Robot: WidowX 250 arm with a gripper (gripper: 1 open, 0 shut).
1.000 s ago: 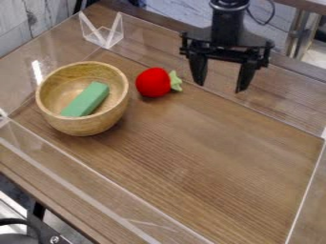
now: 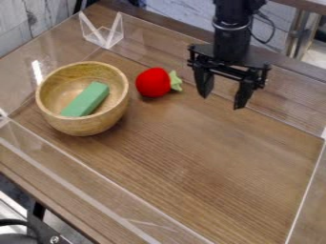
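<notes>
The black robot arm (image 2: 227, 43) reaches down from the top of the view, its gripper (image 2: 227, 78) low over the right back of the wooden table. The fingers are apart. Left of it lies a red round object (image 2: 152, 82) with a small green piece (image 2: 173, 86) at its right side. A wooden bowl (image 2: 57, 81) at the left holds a green block (image 2: 84, 100).
A clear wire-like or plastic item (image 2: 102, 30) stands at the back left. The front and right of the table (image 2: 192, 172) are bare. Dark cables show at the bottom left corner.
The arm's outline and pose have shifted slightly over the last second. The red object, bowl and green block look unmoved.
</notes>
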